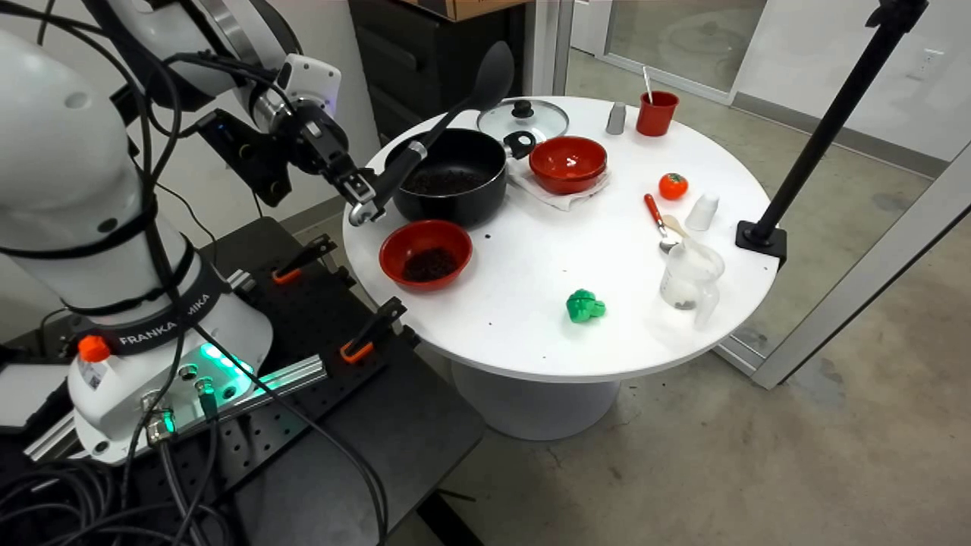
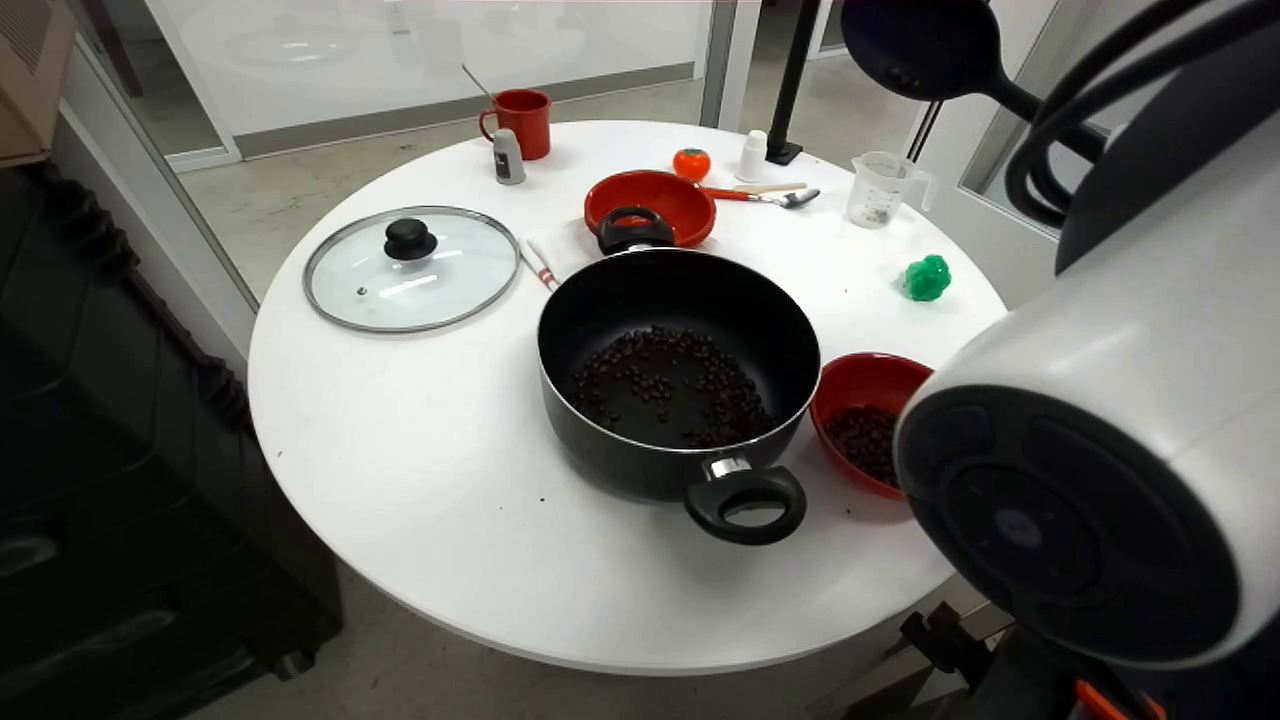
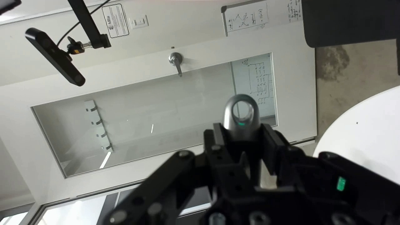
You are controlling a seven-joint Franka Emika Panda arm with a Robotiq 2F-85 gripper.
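Observation:
My gripper (image 1: 364, 202) is shut on the handle of a black ladle (image 1: 492, 76), at the left side of the table in exterior view 1. The ladle slants upward, its bowl raised above the pot; in exterior view 2 a few bits cling to the ladle's bowl (image 2: 918, 48). In the wrist view, the handle's grey looped end (image 3: 242, 120) sticks out between the fingers. The black pot (image 2: 672, 468) holds dark beans spread over its bottom. Touching or close beside it, a red bowl (image 1: 400, 241) contains a heap of dark beans.
Behind the pot are a glass lid (image 2: 360, 282), another red bowl (image 1: 566, 164) on a cloth and a red mug (image 1: 656, 114). Farther right lie a tomato (image 1: 673, 186), a spoon (image 1: 653, 209), a measuring cup (image 1: 689, 273) and green broccoli (image 1: 583, 305). The table's front middle is mostly clear.

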